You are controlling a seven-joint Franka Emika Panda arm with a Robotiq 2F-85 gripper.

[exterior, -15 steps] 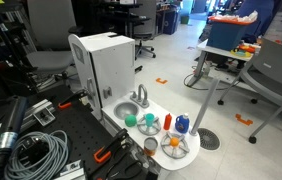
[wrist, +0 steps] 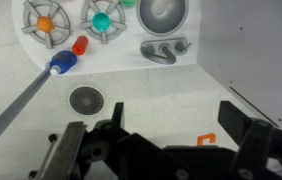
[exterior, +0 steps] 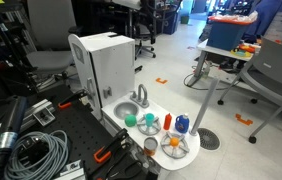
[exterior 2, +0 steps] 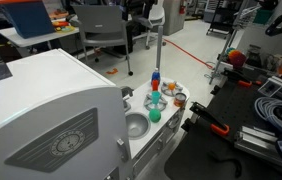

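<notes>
In the wrist view my gripper stands open over the floor behind the counter, its dark fingers wide apart with nothing between them. A toy kitchen counter carries a teal cup (exterior: 149, 118) and an orange item (exterior: 175, 142) on two burners. Beside them stand a blue bottle (exterior: 182, 124) and a smaller red bottle (exterior: 167, 121). A green item (exterior: 131, 120) sits closer to the front edge, and a metal can (exterior: 151, 145) is near the front right. The sink (wrist: 161, 14) looks empty, and its faucet (wrist: 166, 50) is nearest my fingers.
A tall white cabinet (exterior: 106, 62) rises beside the sink. The dark table in front holds a coiled cable (exterior: 39, 158) and an orange-handled clamp (exterior: 111, 148). A grey post (exterior: 203, 105) stands behind the counter. Floor behind is mostly clear around a round drain (wrist: 86, 100).
At the top of exterior view 1, a dark and light shape, seemingly part of my arm, has come in above the cabinet. The objects on the counter have not moved.
</notes>
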